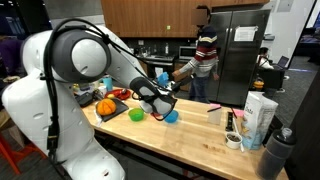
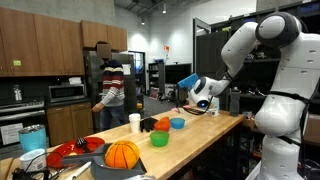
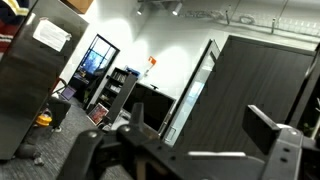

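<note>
My gripper is open in the wrist view, and nothing sits between its fingers. It faces out across the room rather than down at the table. In the first exterior view the arm's end, with a blue part on it, is raised above the wooden table [image 1: 205, 150]. Below it on the tabletop sits a blue bowl [image 1: 172, 117], apart from the gripper. A green bowl [image 1: 136, 115] and an orange ball [image 1: 106, 107] lie farther left. The second exterior view also shows the green bowl [image 2: 159, 139] and the ball [image 2: 123, 155].
A person in a striped sweater [image 1: 206, 52] stands beyond the table near the dark fridge [image 1: 234, 60]. A patterned bag [image 1: 258, 120] and a dark bottle [image 1: 276, 153] stand at the table's right end. The front middle of the table is clear.
</note>
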